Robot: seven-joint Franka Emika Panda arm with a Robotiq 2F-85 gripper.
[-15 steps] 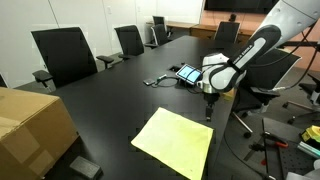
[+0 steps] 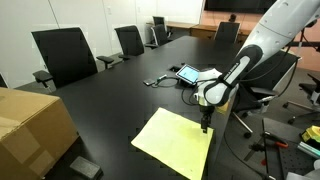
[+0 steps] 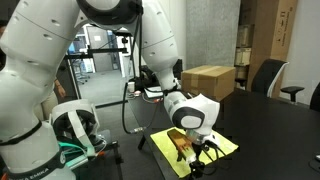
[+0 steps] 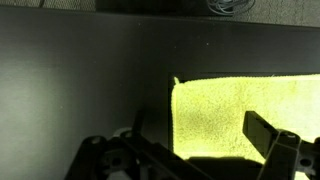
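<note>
A yellow cloth lies spread flat on the black table, and one of its corners shows under my gripper in the wrist view. My gripper hangs above the cloth's edge on the arm's side, its fingers apart. In the wrist view the two dark fingers stand wide, the right finger over the yellow towelling and the left finger over bare table. Nothing is between them. Exterior view 2 shows the arm covering part of the cloth.
A cardboard box stands at the table's left end, with a small dark object near it. Farther back are a tablet-like device and cables. Bare black table surrounds much of the cloth.
My gripper has come down and a little to the left, closer to the cloth's near edge. The cloth lies as before.
</note>
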